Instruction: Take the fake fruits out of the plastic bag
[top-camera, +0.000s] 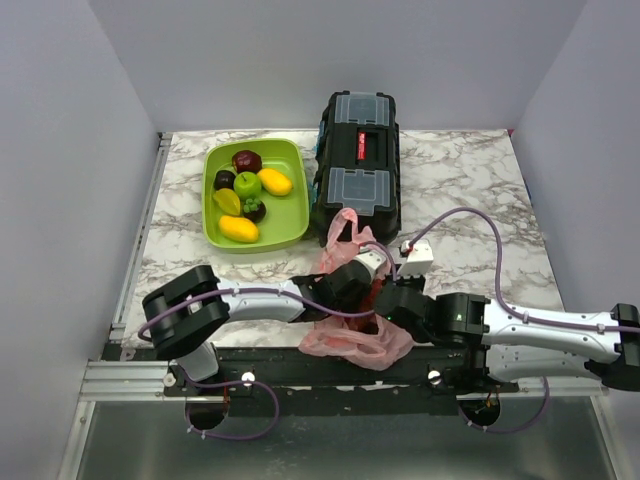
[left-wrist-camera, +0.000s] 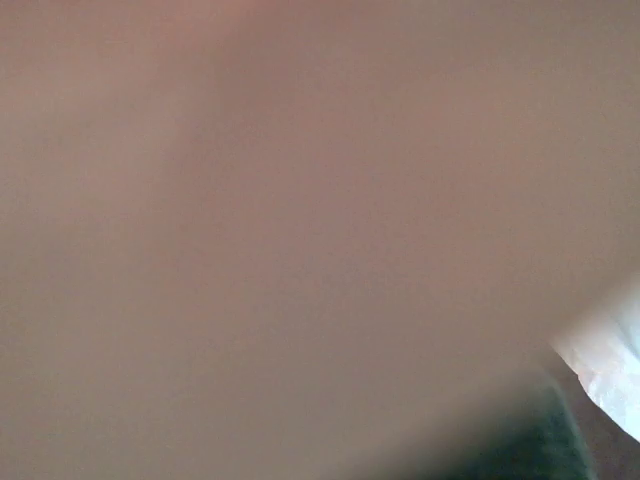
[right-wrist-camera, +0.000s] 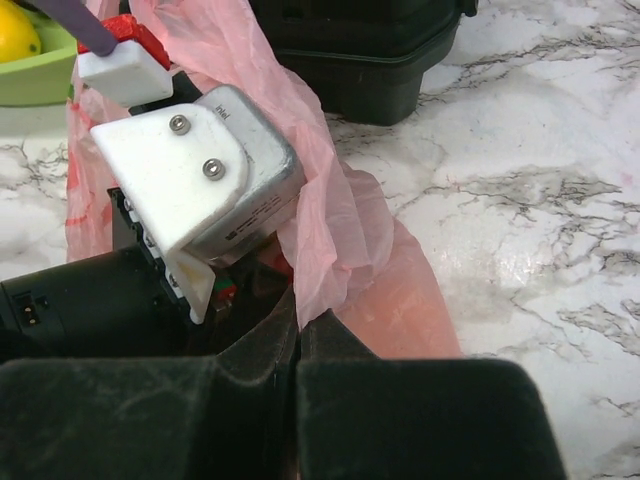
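Observation:
The pink plastic bag stands in front of the toolbox, gathered around both arms. My left gripper reaches down into its mouth, the fingers out of sight. The left wrist view is almost wholly a pinkish-brown blur, with the film close to the lens. In the right wrist view, a bit of red and green shows in the dark opening beneath the left gripper; what it is cannot be made out. At the bag's right side, my right gripper is shut on the rim film.
A green bowl at the back left holds several fake fruits. Behind the bag stands a black toolbox, close to its upper end. Marble tabletop lies free on the right.

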